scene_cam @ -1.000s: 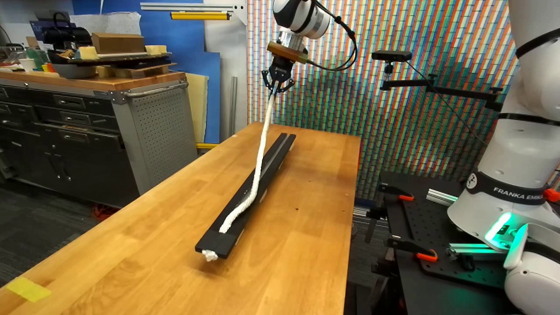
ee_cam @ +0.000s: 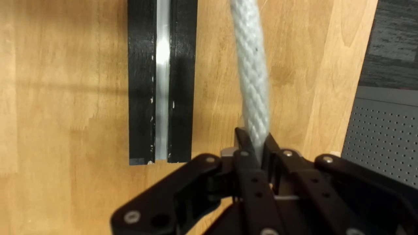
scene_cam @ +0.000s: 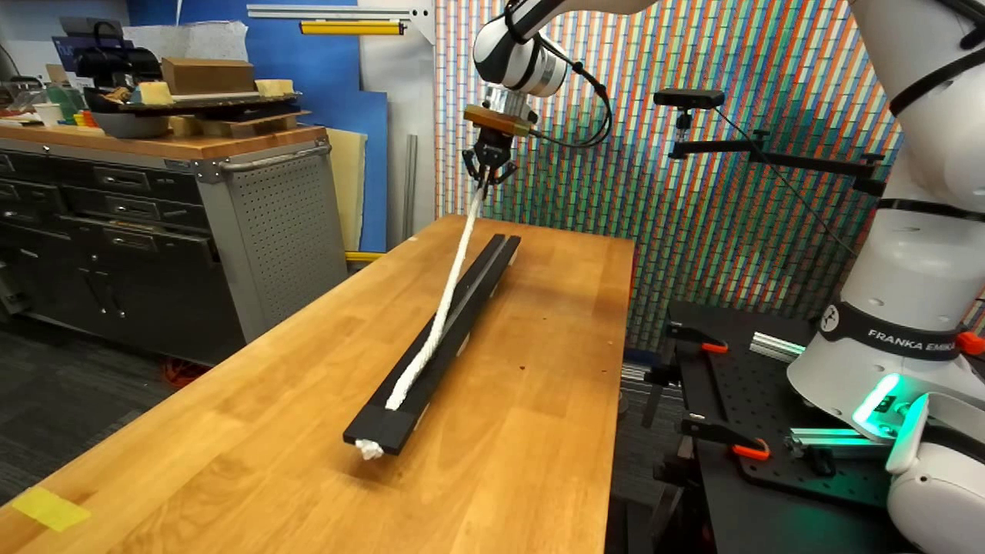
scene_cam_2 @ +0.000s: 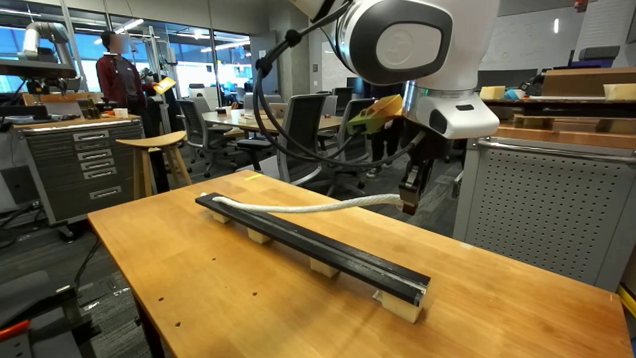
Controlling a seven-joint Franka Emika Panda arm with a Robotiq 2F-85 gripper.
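A white braided rope (scene_cam: 452, 285) runs from the near end of a long black channel (scene_cam: 380, 428) up to my gripper (scene_cam: 482, 185). My gripper (scene_cam_2: 408, 203), seen in the second exterior view, is shut on the rope's free end and hangs above the table. The rope (scene_cam_2: 310, 208) rises slightly off the channel (scene_cam_2: 334, 244) along most of its length; its other end is held at the channel's end. In the wrist view the rope (ee_cam: 254, 74) comes between the fingers, to the right of the channel's pale empty groove (ee_cam: 162, 98).
The channel rests on wooden blocks (scene_cam_2: 398, 307) on the wooden table (scene_cam: 545, 415), which is otherwise mostly clear. A grey perforated cabinet (scene_cam_2: 536, 209) stands past the table's edge. A camera (scene_cam: 689, 98) on a black arm is at the right.
My gripper has come lower, still holding the rope. The rope is straighter and less bowed near the fixed end. The channel has not moved.
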